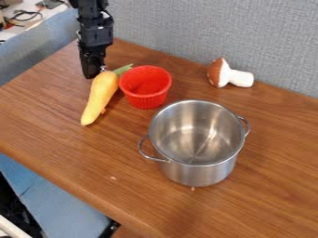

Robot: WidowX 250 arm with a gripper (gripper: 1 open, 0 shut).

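Observation:
My black gripper (92,68) is at the upper left, low over the table just beyond the thick end of a long yellow vegetable (99,98) with a green top. Its fingers look closed, with nothing visible between them. The vegetable lies beside a red bowl (145,98). A steel pot (196,158) with two handles stands at centre right. An orange-and-white mushroom-shaped object (231,75) lies by the back wall.
The wooden table (87,177) has free room at the front left and on the right. A grey wall (236,33) runs along the back. The table's left edge drops to a pale blue surface.

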